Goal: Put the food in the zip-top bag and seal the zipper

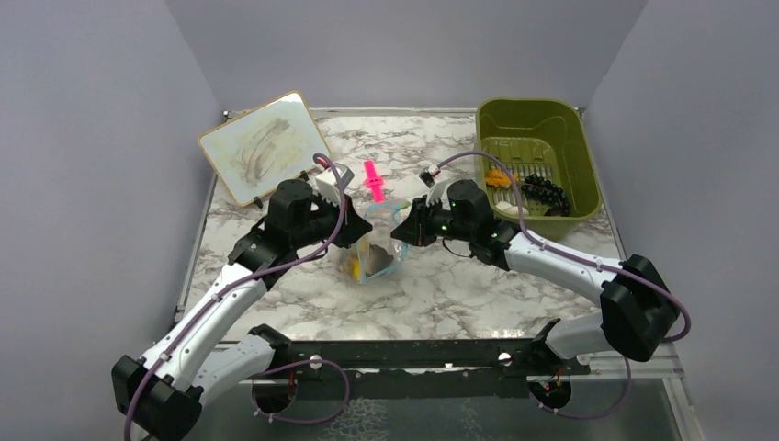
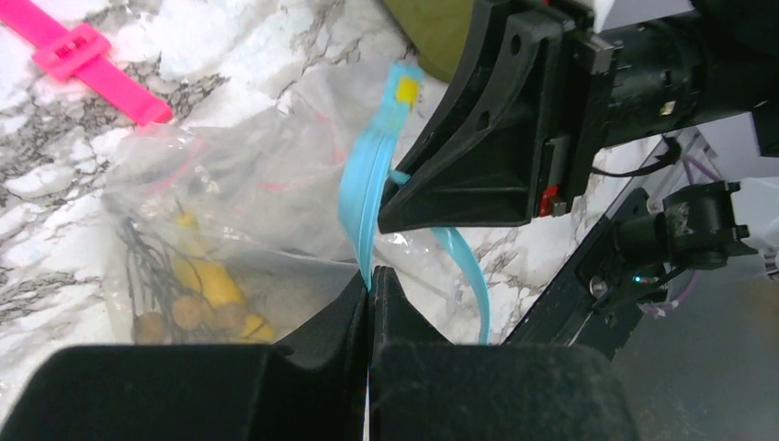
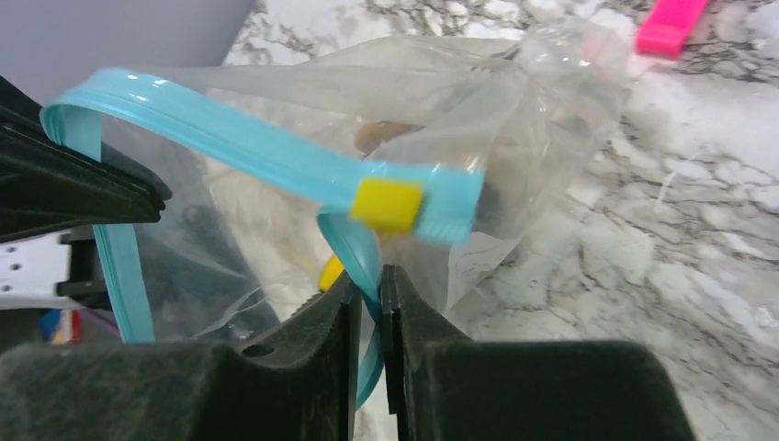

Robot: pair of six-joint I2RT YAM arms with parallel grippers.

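Observation:
A clear zip top bag (image 1: 378,248) with a light blue edge stands between my two grippers in the top view. Inside it, yellow food (image 2: 213,280) lies with brown round pieces (image 2: 188,312) and dark strands. My left gripper is shut on the bag's blue edge (image 2: 364,184). At the other side of the mouth, my right gripper has a narrow gap between its fingers, with the blue strip (image 3: 354,246) running through it. A yellow slider (image 3: 387,204) sits near one end of the blue edge. The mouth gapes open between the grippers.
Behind the bag lies a pink strap (image 1: 372,181). A green bin (image 1: 536,115) with several items stands at the back right, a whiteboard (image 1: 266,147) at the back left. The marble tabletop (image 1: 441,303) is bare in front.

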